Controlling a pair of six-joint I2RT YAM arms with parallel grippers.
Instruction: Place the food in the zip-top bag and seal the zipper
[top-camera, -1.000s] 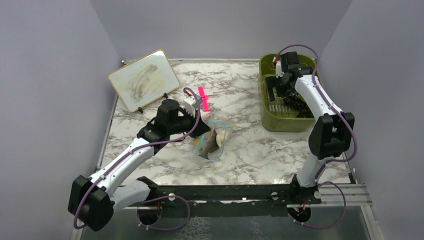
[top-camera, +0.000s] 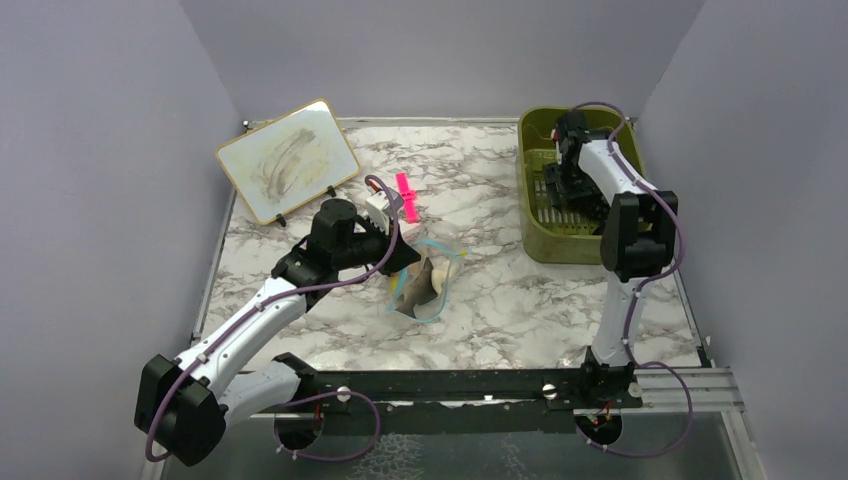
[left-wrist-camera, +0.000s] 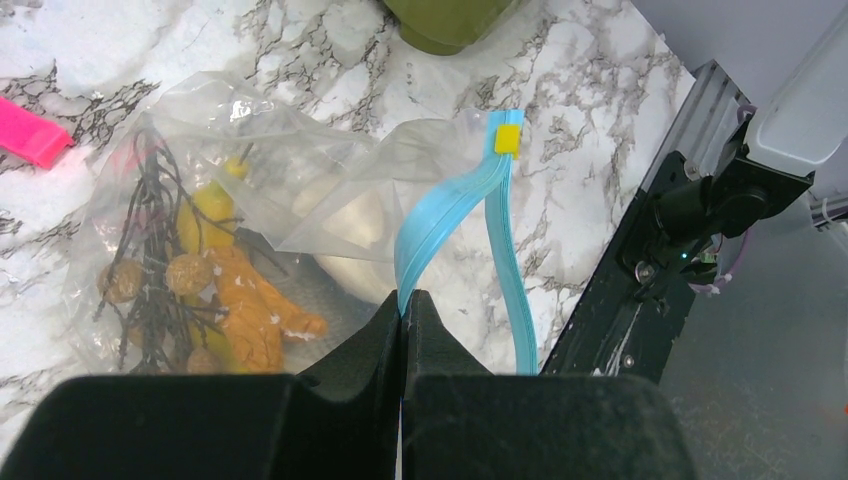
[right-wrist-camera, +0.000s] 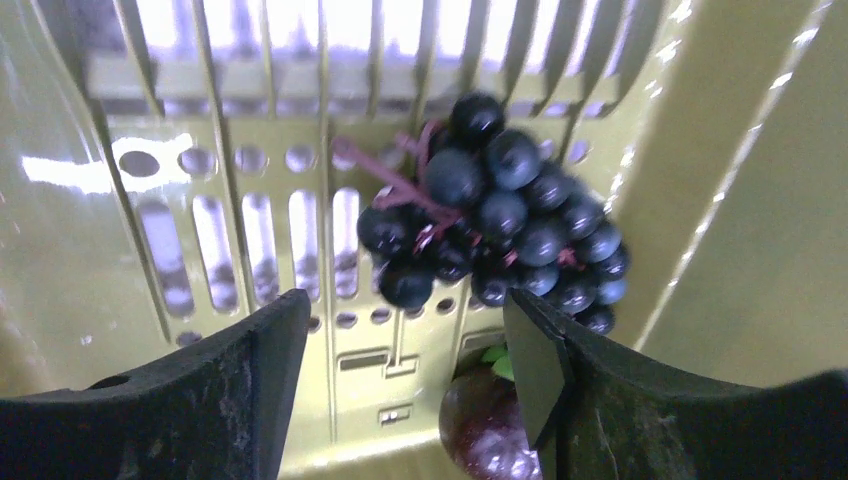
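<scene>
A clear zip top bag (left-wrist-camera: 340, 190) lies on the marble table, its mouth gaping between blue zipper strips (left-wrist-camera: 440, 225), with a yellow slider (left-wrist-camera: 507, 139) at one corner. Inside it show an orange food piece (left-wrist-camera: 250, 305), yellow pieces, brown balls with dark twigs, and a pale round item (left-wrist-camera: 350, 235). My left gripper is shut on one side of the bag's blue rim. Over in the green basket (top-camera: 545, 245), my right gripper stands open, its fingers spread above a bunch of dark grapes (right-wrist-camera: 510, 215). Nothing sits between those fingers.
Beside the grapes in the basket is a dark red fruit (right-wrist-camera: 490, 425), partly hidden by a right finger. A pink clip (top-camera: 406, 197) and a tilted whiteboard (top-camera: 288, 160) lie behind the bag. Bare table separates bag and basket.
The left arm and the bag have stayed still.
</scene>
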